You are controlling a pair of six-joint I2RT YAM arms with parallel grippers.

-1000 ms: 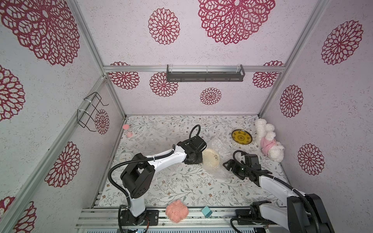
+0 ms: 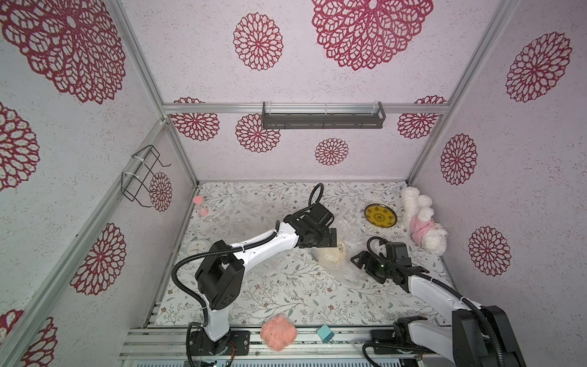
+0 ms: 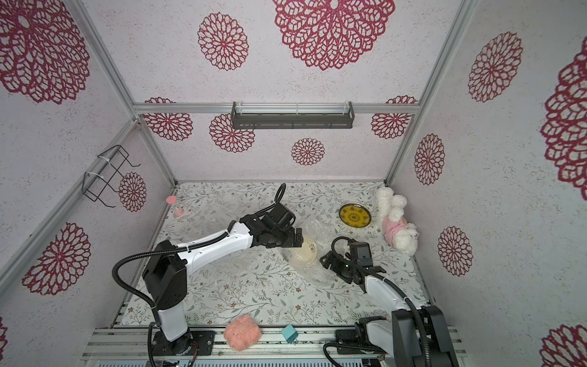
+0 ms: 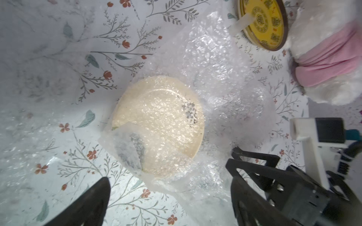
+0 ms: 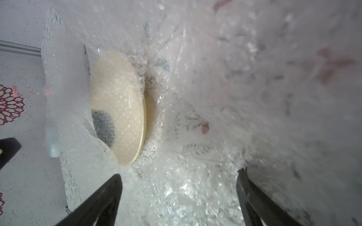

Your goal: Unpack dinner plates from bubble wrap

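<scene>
A cream plate [image 4: 162, 101] with a speckled patch lies on the table under clear bubble wrap [image 4: 222, 64]. One flap of the wrap folds over its near edge. Above the plate's left part hangs my left gripper [image 2: 332, 237], its fingers [image 4: 84, 205] spread wide with nothing between them. My right gripper [image 2: 359, 267] is low at the plate's right, its fingers [image 5: 103, 199] wide apart over bubble wrap. In the right wrist view the plate [image 5: 120, 113] shows at the left beneath the wrap. A yellow patterned plate [image 2: 380, 215] lies unwrapped at the back right.
A white plush toy with a pink band [image 2: 422, 227] lies along the right wall. More clear wrap spreads over the table's left side. A pink fluffy ball [image 2: 278, 332] and a teal block [image 2: 325, 333] sit at the front rail. The front middle of the table is clear just behind them.
My left gripper has moved back and to the right over the plate. The right arm holds still.
</scene>
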